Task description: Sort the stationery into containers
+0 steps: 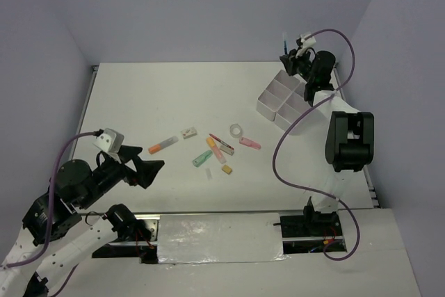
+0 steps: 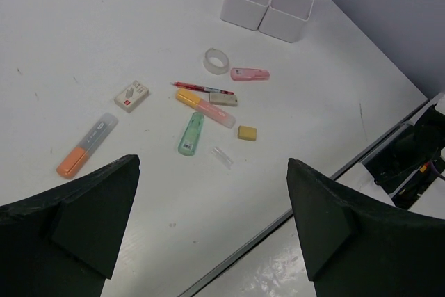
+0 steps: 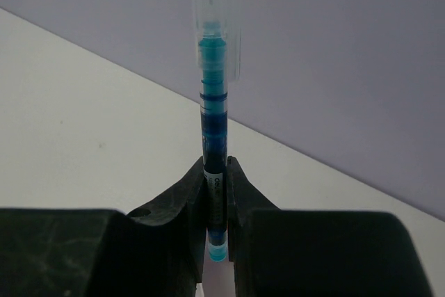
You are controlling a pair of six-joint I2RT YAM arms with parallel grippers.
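My right gripper [image 1: 288,60] is over the back of the white compartment container [image 1: 277,106], holding a blue pen [image 3: 214,130] upright between its fingers. My left gripper [image 1: 144,170] stands open at the front left. On the table lie an orange-grey marker [image 2: 83,151], a white eraser [image 2: 131,95], a red pen [image 2: 183,85], a yellow-pink highlighter [image 2: 216,113], a grey block [image 2: 223,99], a green item [image 2: 191,135], a pink item [image 2: 249,74], a tape roll [image 2: 215,60], a small yellow block [image 2: 247,132] and a clear piece [image 2: 221,156].
The white table [image 1: 153,95] is clear at its back and left. Grey walls surround it at the back and sides. The table's front edge has a metal rail [image 1: 208,213].
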